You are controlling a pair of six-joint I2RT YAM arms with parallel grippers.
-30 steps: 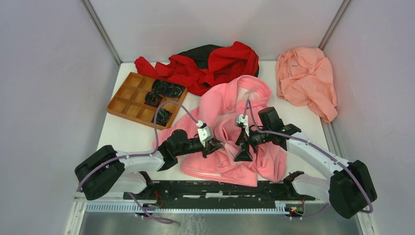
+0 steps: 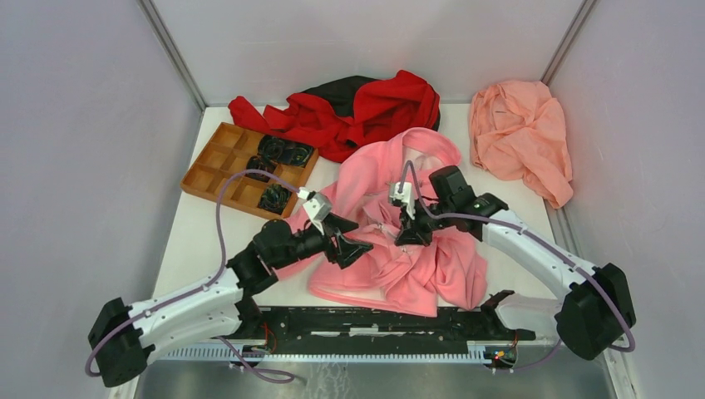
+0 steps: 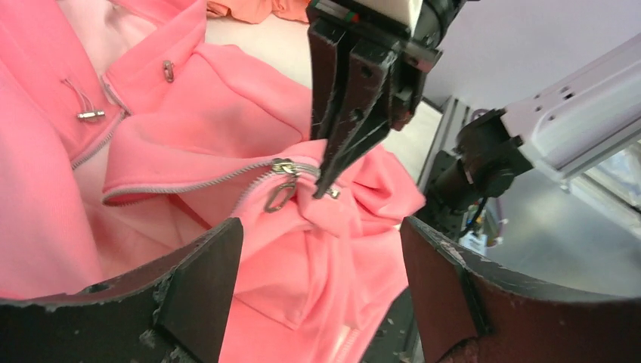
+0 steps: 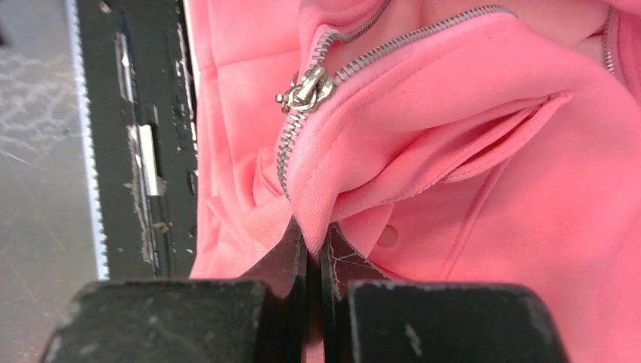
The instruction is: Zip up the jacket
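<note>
The pink jacket (image 2: 378, 170) lies rumpled across the middle of the table. Its zipper slider (image 3: 284, 167) sits low on the metal teeth, the pull tab (image 3: 280, 195) hanging down. Above the slider, the two toothed edges spread apart. My right gripper is shut on a fold of jacket fabric just below the slider, close to the zipper's lower end. Left of it, my left gripper (image 2: 361, 241) stands open, with nothing held between its fingers; in its own wrist view those wide-apart fingers (image 3: 200, 291) frame the jacket front.
A wooden compartment tray (image 2: 199, 180) with dark items stands at the left. Red and black clothing (image 2: 332, 129) lies along the back, and a peach garment (image 2: 520, 137) at the back right. Bare white table (image 2: 195, 241) shows at the left.
My left gripper has opened and drawn back left from the zipper area. The right gripper has shifted slightly up and left.
</note>
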